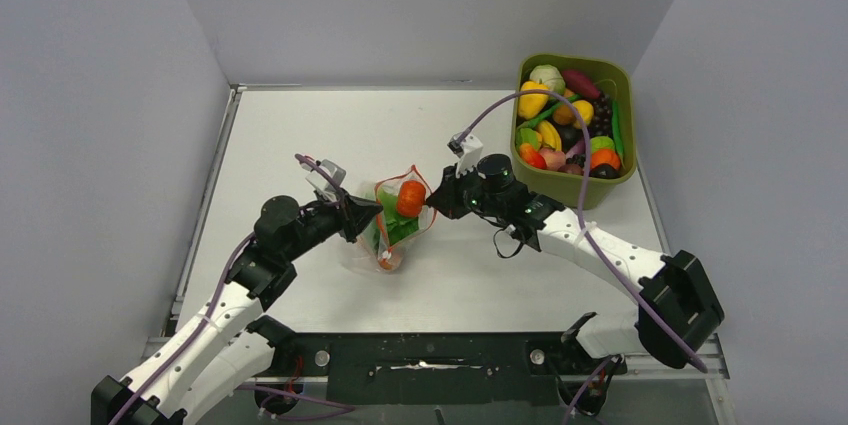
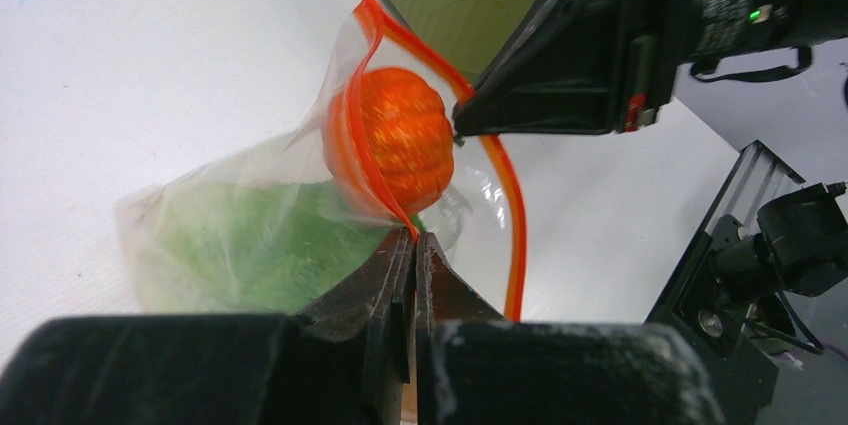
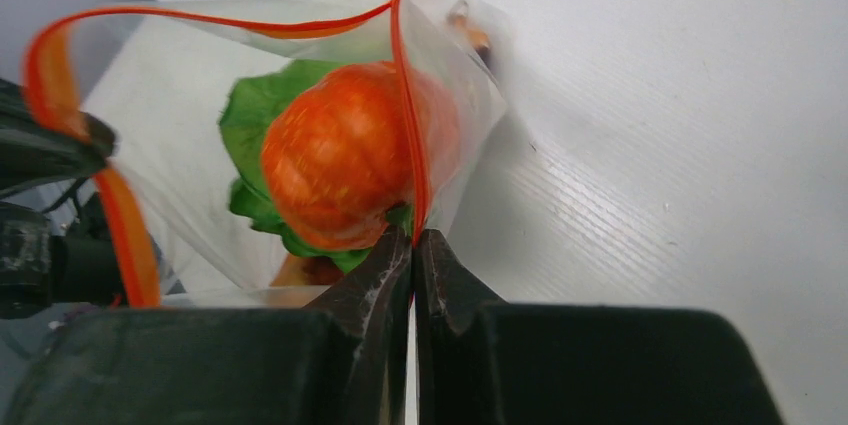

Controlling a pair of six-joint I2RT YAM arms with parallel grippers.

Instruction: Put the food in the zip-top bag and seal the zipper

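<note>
A clear zip top bag (image 2: 235,235) with an orange-red rim (image 2: 517,215) stands with its mouth spread between my two grippers. Inside are an orange pumpkin-like vegetable (image 2: 405,135) near the opening and a green leafy piece (image 3: 255,115), with something reddish lower down. My left gripper (image 1: 378,209) is shut on the rim of the bag on one side, its fingertips (image 2: 390,265) pinching the edge. Opposite, my right gripper is shut on the other side of the rim, the orange strip running between its fingertips. The mouth gapes between them.
A green bin (image 1: 575,185) full of fruit and vegetables stands at the back right, behind the right arm. White table (image 1: 290,135) lies clear at the back left and in front of the bag.
</note>
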